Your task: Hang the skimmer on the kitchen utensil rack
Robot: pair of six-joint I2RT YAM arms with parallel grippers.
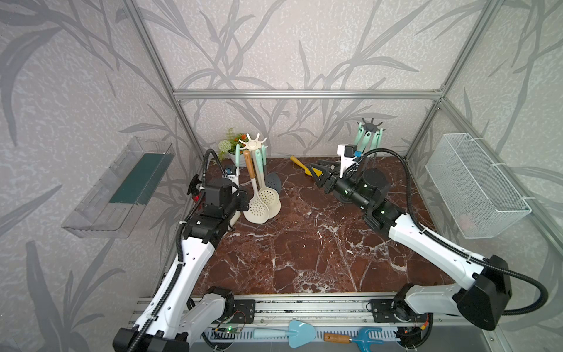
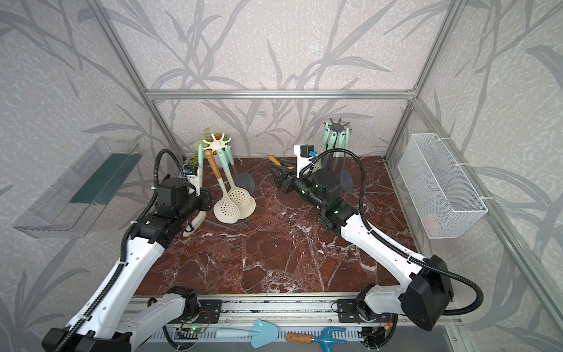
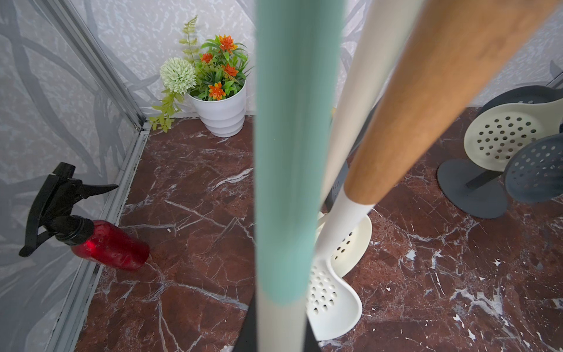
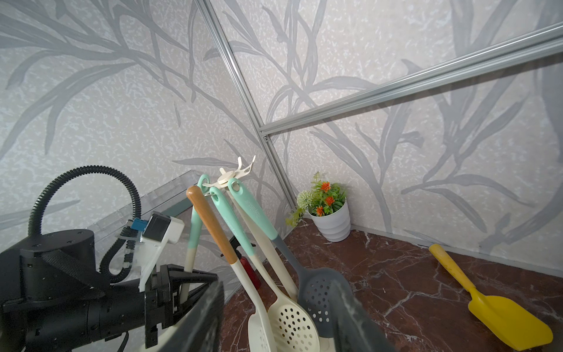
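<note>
A skimmer with a mint handle (image 3: 299,146) and cream shaft runs upright through my left gripper, which is shut on the shaft. Its pale head (image 2: 195,223) shows below the gripper in the top right view, partly hidden. The looped handle end (image 4: 203,180) is close beside the cream rack (image 4: 225,176); whether the loop is over a hook I cannot tell. On that rack hang a wooden-handled slotted spoon (image 1: 256,209), a mint-handled slotted ladle and a grey slotted turner (image 4: 321,299). My right gripper stands open and empty, right of the rack.
A red spray bottle (image 3: 114,245) stands at the left wall and a potted plant (image 3: 218,108) behind. The yellow shovel (image 4: 507,316) lies at the back. A second, dark rack (image 1: 370,126) with utensils stands at the back right. The front middle of the table is clear.
</note>
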